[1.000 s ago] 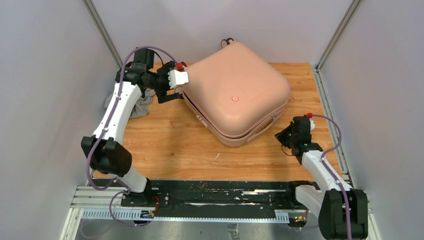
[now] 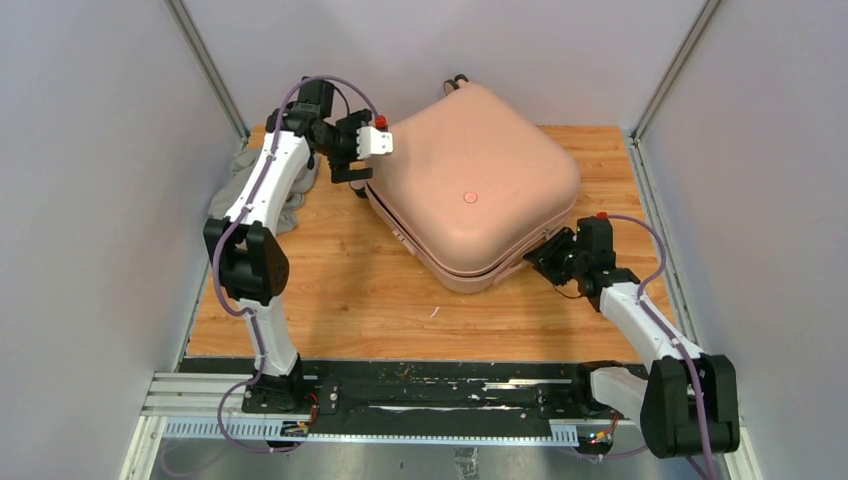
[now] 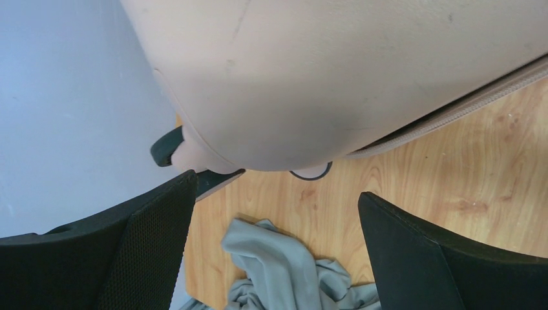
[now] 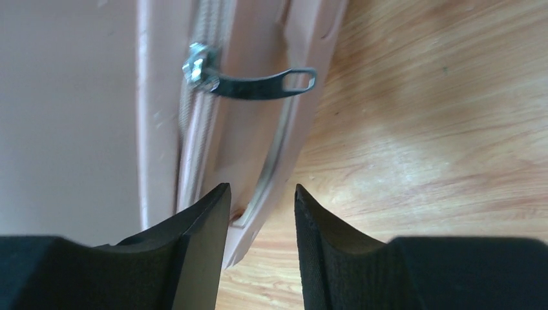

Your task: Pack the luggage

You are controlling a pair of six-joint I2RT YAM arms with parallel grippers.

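Note:
A large pink suitcase (image 2: pixel 465 175) lies closed on the wooden table, with a narrow gap along its seam. My left gripper (image 2: pixel 350 152) is open at its upper-left corner; in the left wrist view the suitcase's corner (image 3: pixel 310 97) is beyond the empty fingers. My right gripper (image 2: pixel 540 255) is at the lower-right side, fingers apart; in the right wrist view a metal zipper pull (image 4: pixel 258 85) and a pink handle strip (image 4: pixel 291 129) along the side are just beyond them.
Grey folded cloth (image 2: pixel 290 200) lies at the left of the table, partly under the left arm. The front middle of the wooden table (image 2: pixel 400 315) is clear. Walls enclose the sides and back.
My right gripper has moved in leftward to the suitcase's side. My left arm rose toward the back and shifted right over the last second. The suitcase looks unmoved.

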